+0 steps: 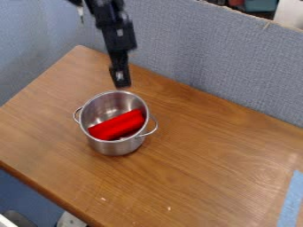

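Observation:
A steel pot (99, 137) with two side handles stands on the wooden table, left of centre. A red cylindrical object (119, 124) lies inside it. My gripper (120, 78) is a dark shape above and behind the pot, near the table's back edge, apart from the red object; it is motion-blurred, and its fingers are too unclear to tell how they stand.
The wooden table (219, 160) is clear to the right of the pot and at the left. A grey padded wall (225, 62) runs behind it. A light blue strip (291, 199) lies at the right edge.

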